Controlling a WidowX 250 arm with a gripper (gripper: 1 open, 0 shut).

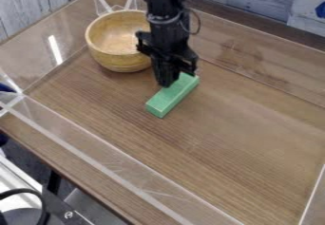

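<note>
The black gripper (166,79) hangs from the top centre, its fingers pointing down just above the upper end of a green block (170,96). It looks shut, with nothing seen between its fingers; whether it touches the block I cannot tell. The green block lies slanted on the wooden surface.
A tan round bowl (118,41) sits left of the gripper, partly behind the arm. A wall or rim runs along the back right. The front and right of the wooden surface (222,153) are clear.
</note>
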